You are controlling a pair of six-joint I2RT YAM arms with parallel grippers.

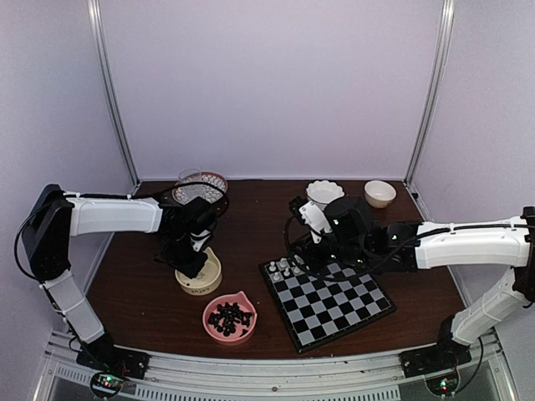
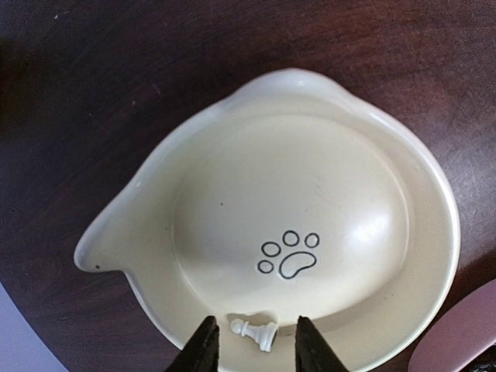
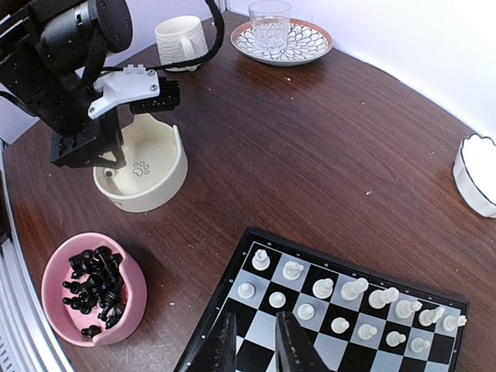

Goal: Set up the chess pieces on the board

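Note:
A lone white pawn (image 2: 256,333) lies on its side near the wall of the cream bowl (image 2: 294,201), whose floor has a paw print. Over it hangs my left gripper, open, its fingers apart on either side of the pawn in view; contact cannot be made out. White pieces stand upright in two rows on the chessboard (image 3: 256,333), back row (image 3: 354,288) and pawns (image 3: 306,311). The right-end square of the pawn row looks bare. My right gripper is above the board, part open and empty. Black pieces (image 3: 97,287) lie heaped in the pink bowl (image 3: 136,291).
At the back left are a patterned plate (image 3: 322,48) with a glass (image 3: 270,27) and a white mug (image 3: 180,40). Two white bowls, one scalloped (image 1: 324,191) and one plain (image 1: 379,193), stand at the back. Bare table lies between the cream bowl and the board.

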